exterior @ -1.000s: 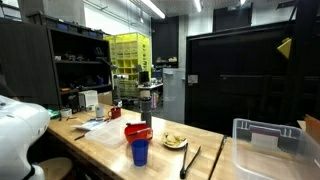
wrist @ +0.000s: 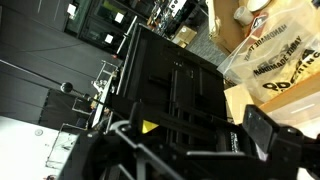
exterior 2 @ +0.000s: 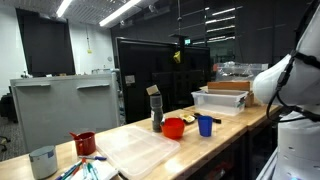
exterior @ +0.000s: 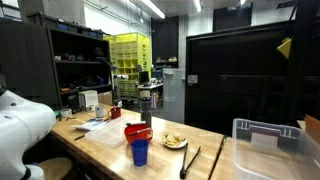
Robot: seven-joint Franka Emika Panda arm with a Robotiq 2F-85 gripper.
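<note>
Two dark fingers of my gripper stand wide apart along the bottom of the wrist view, with no object visible between them. Beyond the right finger is a clear plastic bag with printed lettering. Both exterior views show part of the white arm but leave the gripper out. On the wooden table are a blue cup, a red bowl close behind it, and a plate of yellowish food. A long black utensil lies to their right.
A clear bin occupies the table's right end. A tall dark canister stands behind a pale flat tray. A red mug, a grey pot and several pens are at the opposite end.
The white arm at the left of exterior view 1 has shifted slightly, with more of its upper part showing. The table objects look unmoved.
</note>
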